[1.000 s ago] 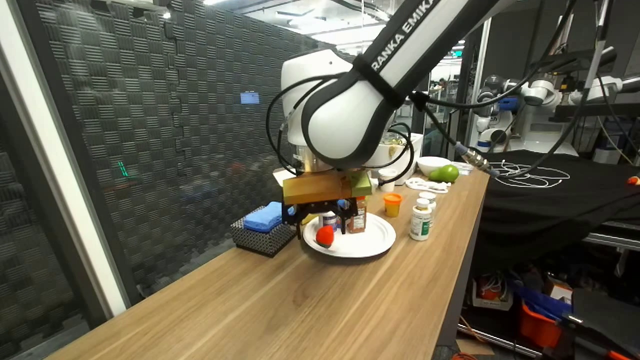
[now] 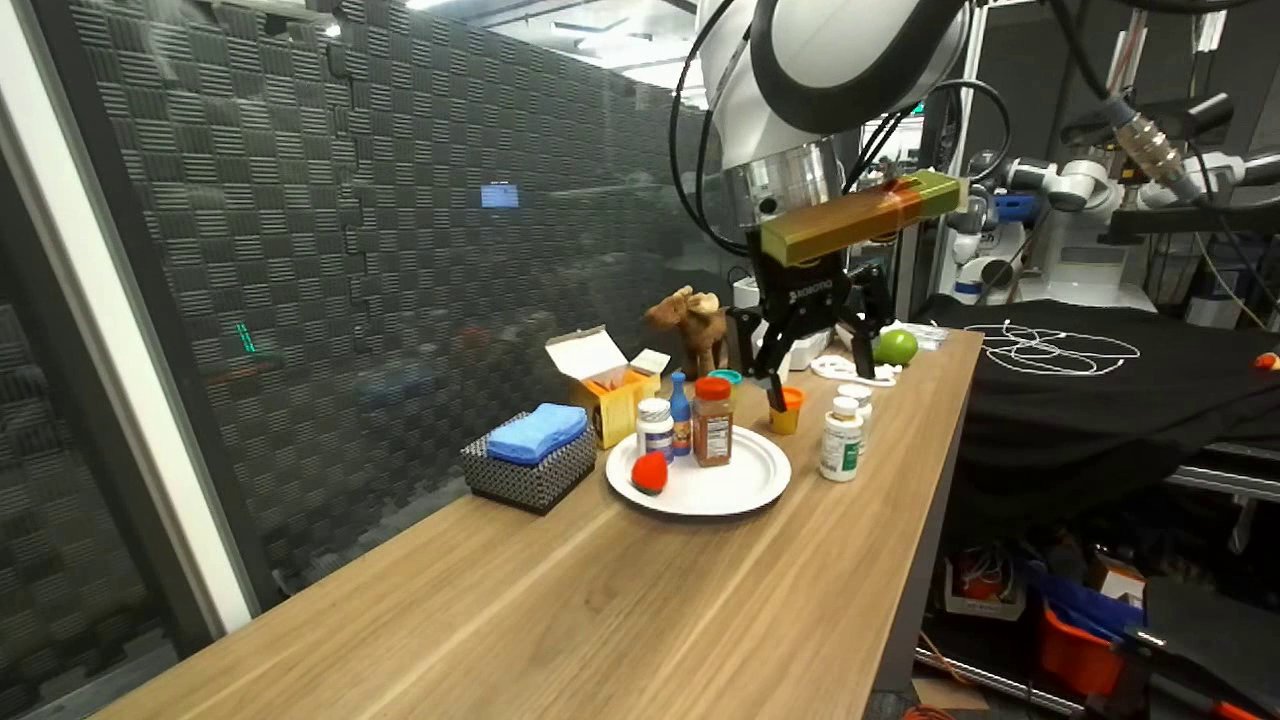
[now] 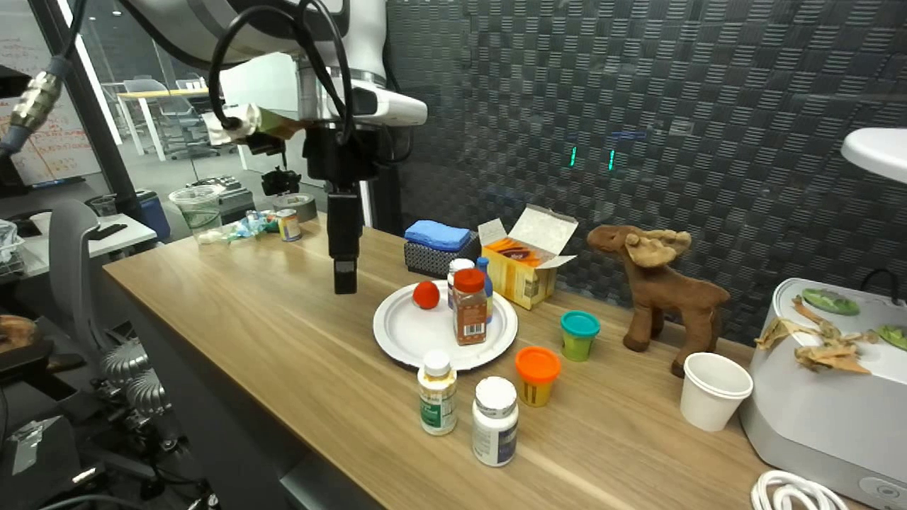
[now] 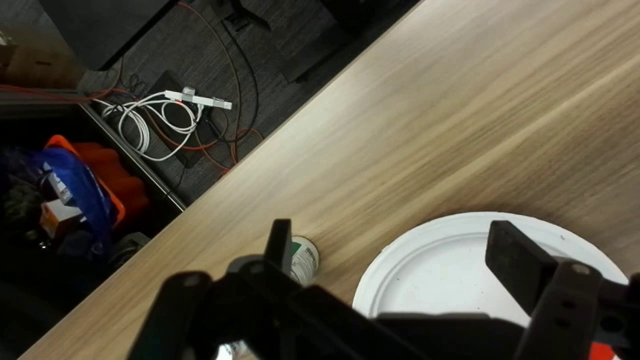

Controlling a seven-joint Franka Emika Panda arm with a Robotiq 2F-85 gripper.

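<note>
Well above the table my gripper hangs open, nothing between its fingers. Side-on in exterior view 2, its fingertips are just left of the plate. A white plate carries a red-capped spice jar, a blue bottle, a white pill bottle and a red ball-like item. Two more white bottles stand near the table edge: a green-labelled one and another white bottle. In the wrist view the gripper spans the plate's rim, with the green-labelled bottle partly behind one finger.
Beyond the plate stand a black basket with a blue cloth, an open yellow box, orange-lidded and teal-lidded tubs, a plush moose and a white paper cup. The near table stretch is clear.
My gripper has risen from low over the plate's left side and moved right in exterior view 1. It has also turned. The items on the plate look unmoved.
</note>
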